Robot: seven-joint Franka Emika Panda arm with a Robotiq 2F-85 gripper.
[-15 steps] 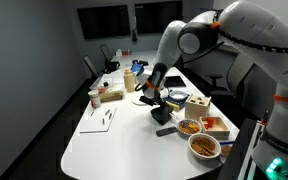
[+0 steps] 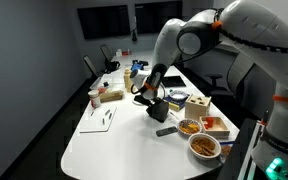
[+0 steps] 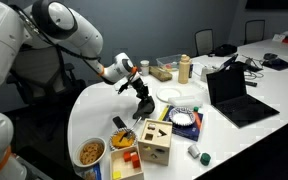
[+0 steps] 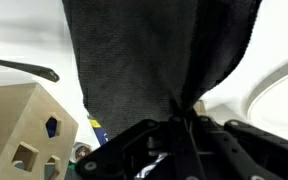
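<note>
A dark cloth point(image 4: 134, 75) fills much of the wrist view, its upper end gathered at my gripper. The gripper is shut on that cloth. From the side, the cloth point(image 3: 144, 106) hangs below the gripper point(image 3: 138, 88) over the white table. In the other exterior view, the same cloth point(image 2: 159, 111) shows as a dark patch under the arm. Whether its lower edge touches the table is hard to tell.
A wooden box with cut-out holes point(image 3: 156, 142), bowls of snacks point(image 3: 90, 152) and a tray of small blocks point(image 3: 127, 165) stand close by. A white plate point(image 3: 170, 96) and a laptop point(image 3: 239, 98) lie beyond. The table's left part point(image 2: 114, 150) is mostly clear.
In exterior view 1, my gripper has shifted a little to the left, carrying the top of the cloth with it. The surrounding objects look unmoved.
</note>
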